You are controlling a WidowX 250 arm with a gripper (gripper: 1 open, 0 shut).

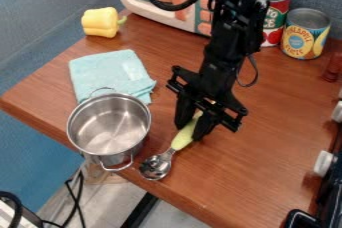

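The black arm reaches down to the wooden table, its gripper [198, 114] low over the yellow-green handle of a metal spoon [158, 163]. The fingertips sit at the handle's upper end; whether they are closed on it is hidden by the gripper body. The spoon's bowl points toward the front left, beside a steel pot [110, 123].
A light blue cloth [107, 72] lies behind the pot. At the back are a yellow pepper-like object [100, 21], a white appliance and cans [306, 34]. A black appliance [315, 204] stands at the right edge. The table's middle right is clear.
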